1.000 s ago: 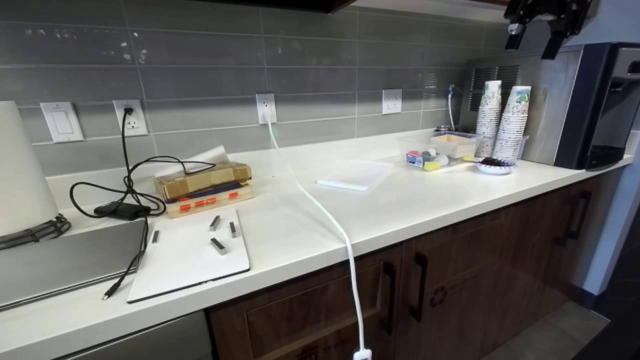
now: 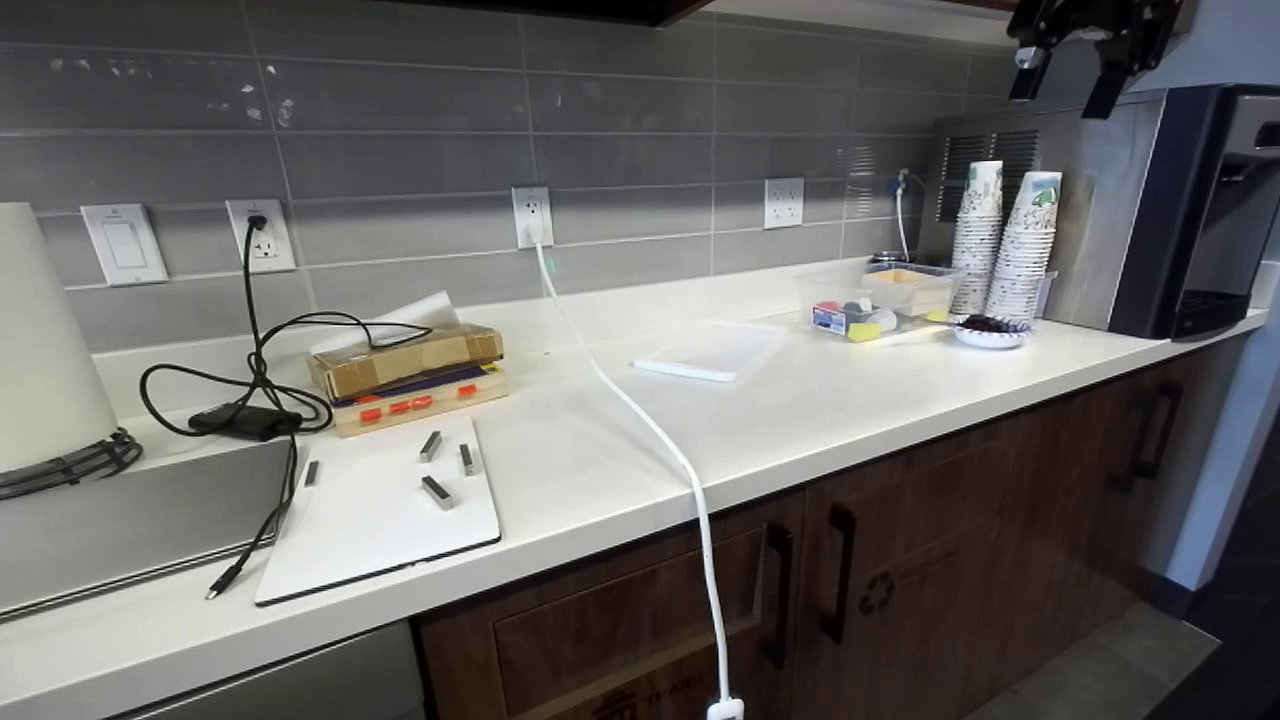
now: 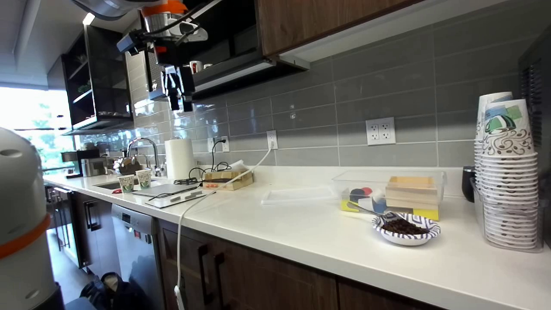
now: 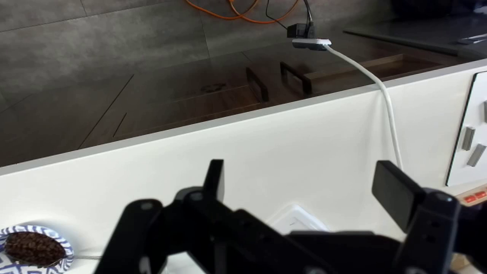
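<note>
High above the white counter (image 2: 576,444), my gripper (image 2: 1064,106) hangs with its black fingers spread apart. From the wrist view, the gripper is open, and only the counter and part of a white lid (image 4: 296,219) show below its gap. In the second exterior view the gripper (image 3: 181,109) points downward, well clear of everything on the counter. A patterned bowl (image 3: 404,237) of dark brown bits, with a fork or spoon in it, sits toward the right. The flat white lid (image 2: 708,350) lies mid-counter near the wall.
A clear bin (image 3: 390,188) of mixed items stands behind the bowl, beside stacked paper cups (image 3: 509,175). A white cord (image 2: 648,420) crosses the counter and drops over its edge. Small metal bars lie on a whiteboard (image 2: 372,516) at left, near boxes (image 2: 408,372). Mid-counter front is clear.
</note>
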